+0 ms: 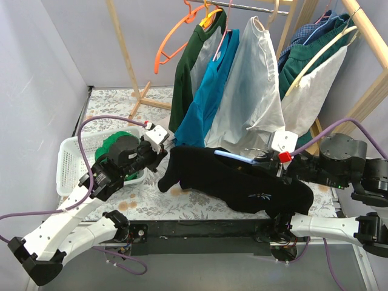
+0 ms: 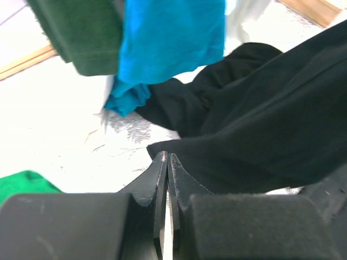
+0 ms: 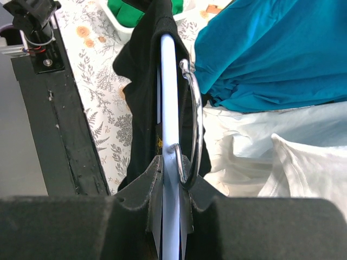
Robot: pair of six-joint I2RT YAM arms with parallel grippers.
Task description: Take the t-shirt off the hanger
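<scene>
A black t-shirt (image 1: 227,182) with a small light print hangs from a pale blue hanger (image 1: 235,157); one shoulder still covers the hanger's far end in the right wrist view. My right gripper is shut on the hanger (image 3: 169,97), close by its metal hook (image 3: 194,114). In the left wrist view my left gripper is shut, its fingertips together with nothing between them. The shirt's sleeve edge (image 2: 168,146) lies just beyond those tips, outside the fingers. From above, the left gripper (image 1: 159,162) stands just left of the sleeve.
A white basket (image 1: 71,160) holding green cloth (image 1: 115,140) stands at the left. Behind the shirt hang green, blue (image 1: 209,97) and white garments (image 1: 245,91) on a rack. Patterned table surface (image 1: 163,206) shows bare at the front left.
</scene>
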